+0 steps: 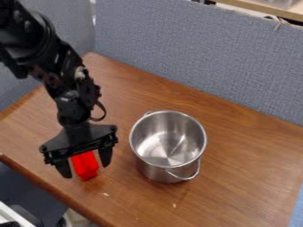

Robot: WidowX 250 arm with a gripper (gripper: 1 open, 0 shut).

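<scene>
My black gripper (83, 158) is lowered over a red block (84, 166) near the table's front left edge, with a finger on either side of it. The fingers look apart; whether they touch the block I cannot tell. The block's upper part is hidden under the gripper. A steel pot (167, 146) with wire handles stands to the right of the gripper, apart from it.
The wooden table (243, 168) is clear to the right of the pot and behind it. Grey padded panels (201, 62) line the back and left. The table's front left edge is close to the block.
</scene>
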